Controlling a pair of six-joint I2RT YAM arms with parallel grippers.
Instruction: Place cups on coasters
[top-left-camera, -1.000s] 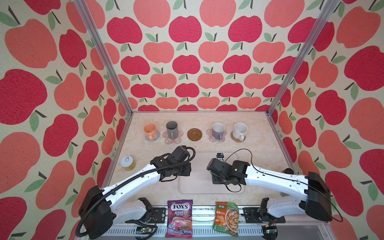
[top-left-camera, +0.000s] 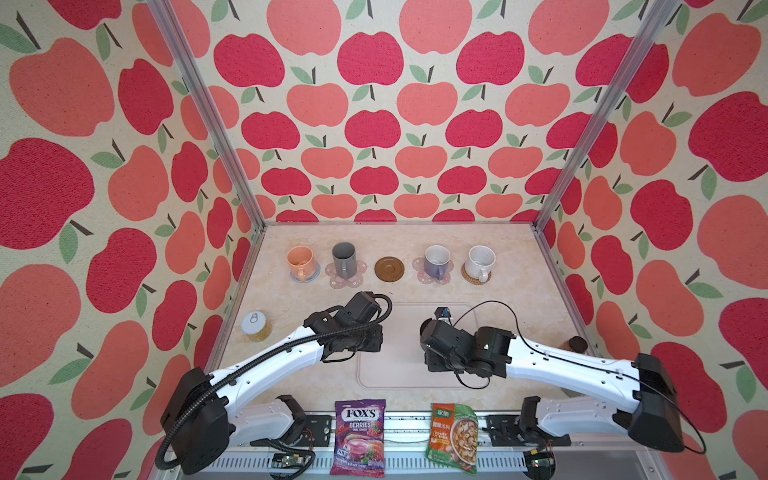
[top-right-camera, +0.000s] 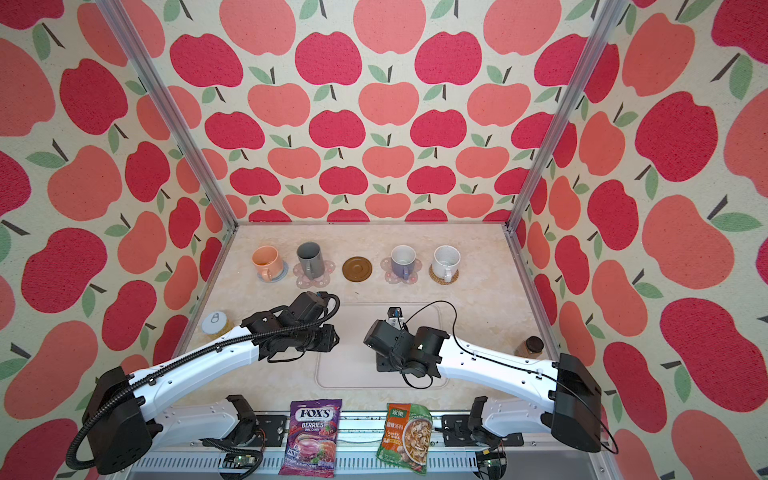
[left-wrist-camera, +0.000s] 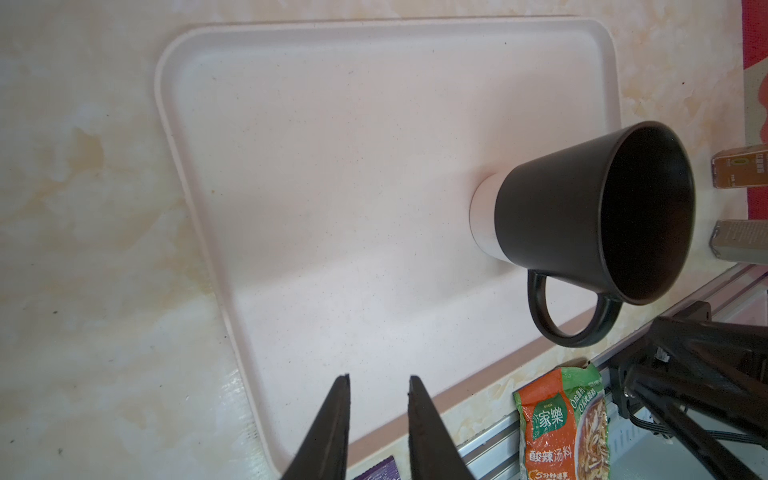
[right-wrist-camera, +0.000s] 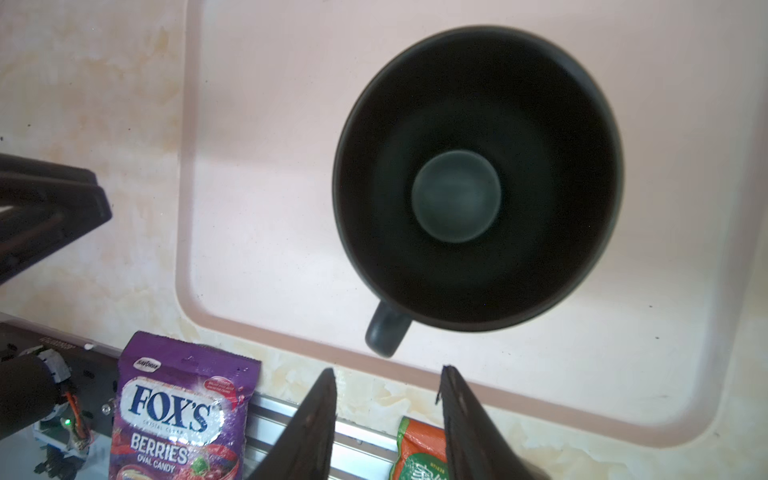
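Note:
In the left wrist view a black cup with a white base stands on the pale tray. Seen from above in the right wrist view, the black cup has its handle toward the lower left, just above my right gripper, whose fingers are apart and empty. My left gripper is also open over the tray, away from the cup. The brown coaster is bare. On coasters stand the orange cup, the grey cup, the lavender cup and the white cup.
A lidded jar is at the left, a dark-capped bottle at the right. A purple candy bag and an orange-green packet lie at the front. Clear table separates the tray from the coaster row.
My right arm has shifted slightly to the right, uncovering part of the black cup. The left arm is nearly where it was. The cups on coasters have not moved.

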